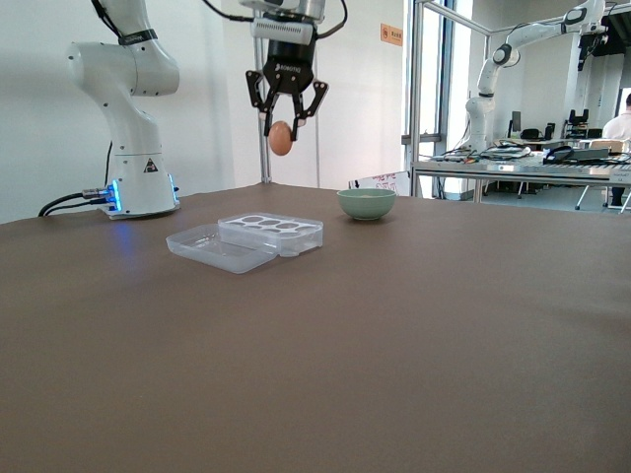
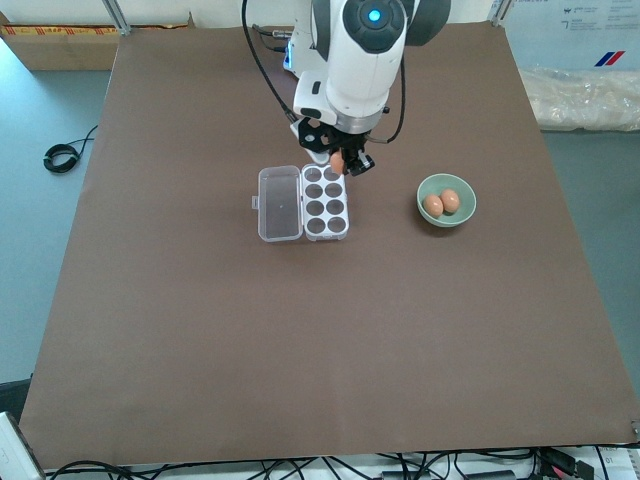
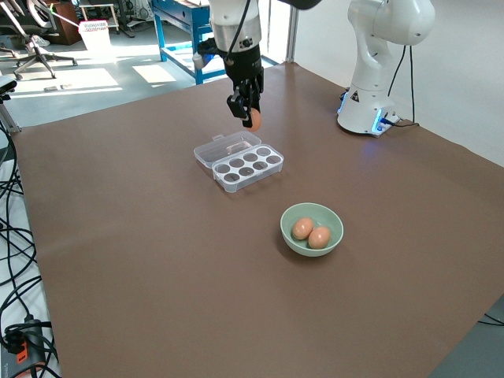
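My black gripper is shut on a brown egg, held in the air above the open clear plastic egg carton. The carton's tray has two columns of round holes, all appearing empty, with its lid laid open beside it. A green bowl holding two brown eggs stands apart from the carton, to its right in the left camera view. In the right camera view the held egg hangs just beyond the carton.
The brown tabletop is otherwise clear around the carton and bowl. Cables lie along the table's outer edge. In the top camera view a second robot arm stands on another bench in the background.
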